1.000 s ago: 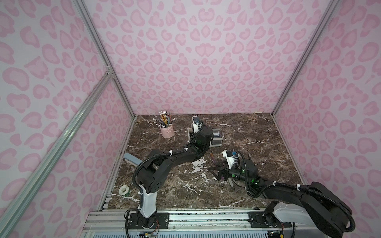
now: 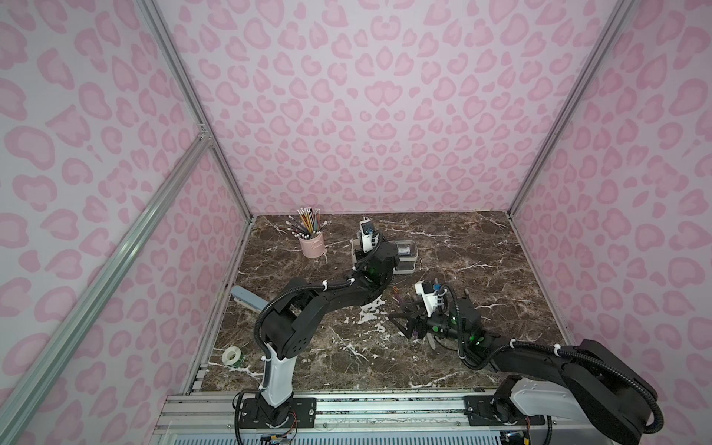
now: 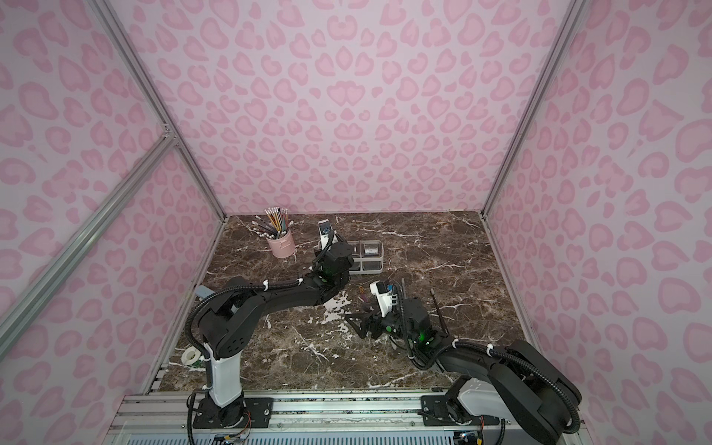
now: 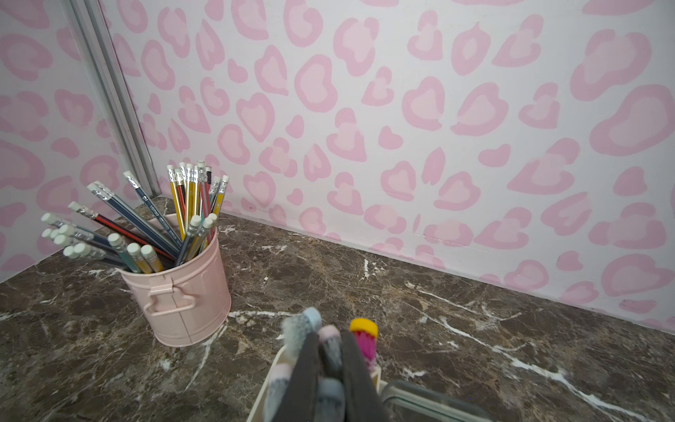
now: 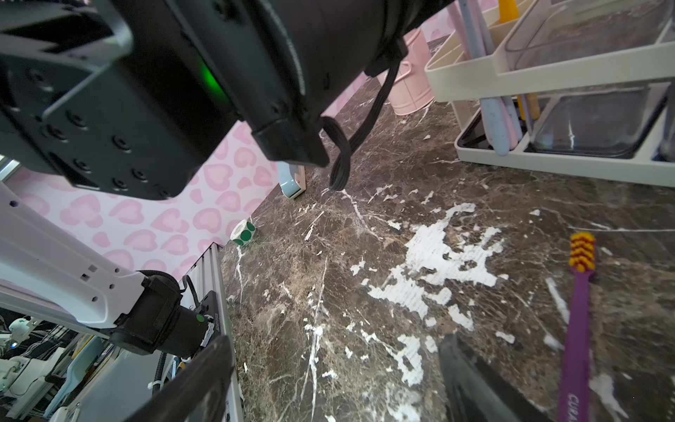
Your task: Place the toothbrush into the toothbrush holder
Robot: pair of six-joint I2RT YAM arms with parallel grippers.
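Observation:
The cream holder [image 5: 467,85] has two levels; toothbrushes stand at its left end and clear bins fill the rest. Between the dark fingertips of my left gripper, a toothbrush [image 4: 330,397] stands upright among others, including a pale blue brush [image 4: 302,325] and one with a yellow-and-magenta head [image 4: 364,336]. That gripper is shut on it, at the holder's brush end; the brush's lower part is hidden. A purple toothbrush [image 5: 578,337] with orange bristles lies flat on the table. In front of it, my right gripper is open with nothing between its fingers.
A pink bucket [image 4: 186,295] of pencils stands left of the holder. A blue-grey block [image 2: 249,298] and a roll of tape [image 2: 232,356] lie near the left edge. The table's right side [image 2: 497,259] is bare.
The right arm looks unmoved.

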